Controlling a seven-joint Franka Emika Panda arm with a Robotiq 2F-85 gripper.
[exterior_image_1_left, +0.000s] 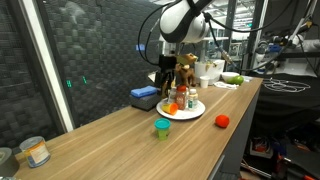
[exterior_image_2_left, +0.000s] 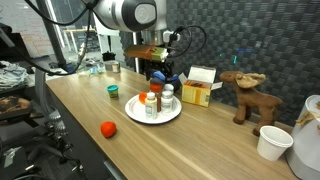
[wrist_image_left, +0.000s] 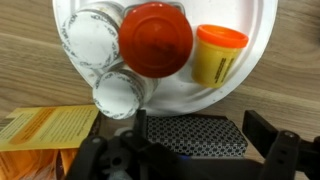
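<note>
My gripper stands open above the table at the edge of a white plate (wrist_image_left: 262, 50), with no object held between its fingers. On the plate, a red-capped spice bottle (wrist_image_left: 155, 38), a yellow tub with an orange lid (wrist_image_left: 217, 55) and two white-capped bottles are close together. Below the fingers in the wrist view lies a dark textured item (wrist_image_left: 195, 134). The exterior views show the arm over the plate's far side.
A green cup (exterior_image_1_left: 162, 128) and a red ball (exterior_image_1_left: 222, 121) stand in front of the plate. Behind it are a yellow box (exterior_image_2_left: 199, 86), a toy moose (exterior_image_2_left: 255, 98) and a blue item (exterior_image_1_left: 145, 91). The table's left stretch is mostly clear.
</note>
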